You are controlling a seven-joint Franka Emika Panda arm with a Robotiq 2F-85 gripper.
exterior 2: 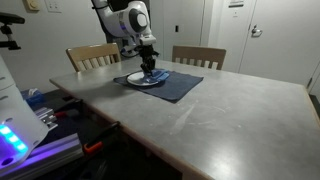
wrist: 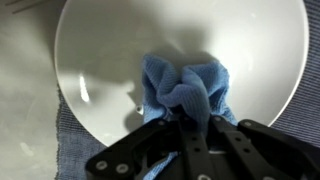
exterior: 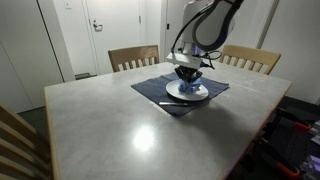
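Observation:
A blue cloth (wrist: 187,88) is pinched in my gripper, its folds spreading over a white plate (wrist: 105,60) in the wrist view. In exterior view 1 the gripper (exterior: 187,75) points down over the plate (exterior: 203,94), and the cloth (exterior: 188,86) shows beneath the fingers, at about the plate's centre. Exterior view 2 has the gripper (exterior 2: 148,66) above the plate (exterior 2: 138,80) with the cloth touching or very near its surface. The fingertips themselves are hidden by the cloth.
The plate rests on a dark blue placemat (exterior: 150,88). A piece of cutlery (exterior: 174,103) lies on the mat beside it. Chairs (exterior: 134,58) stand round the table. The left part of the tabletop (exterior: 100,120) is bare.

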